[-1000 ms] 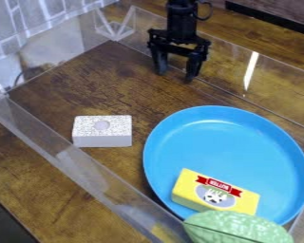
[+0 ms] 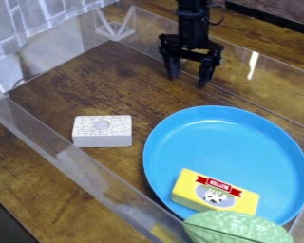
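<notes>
The black gripper (image 2: 189, 65) hangs at the top centre of the camera view, over the bare wooden floor of the clear-walled tray, its two fingers pointing down and apart with nothing visible between them. A blue plate (image 2: 226, 140) lies at the right, holding a yellow box (image 2: 218, 190) with a red label near its front. A white speckled block (image 2: 103, 131) lies on the wood left of the plate, well away from the gripper. A pale green object (image 2: 243, 231) sits at the bottom right, over the plate's front edge.
Clear plastic walls (image 2: 41, 66) bound the work area. The wood between the gripper, the block and the plate is free, as is the back left. A tiled white surface stands at the top left, outside the walls.
The gripper has shifted slightly to the right over the last second. The objects have stayed where they were.
</notes>
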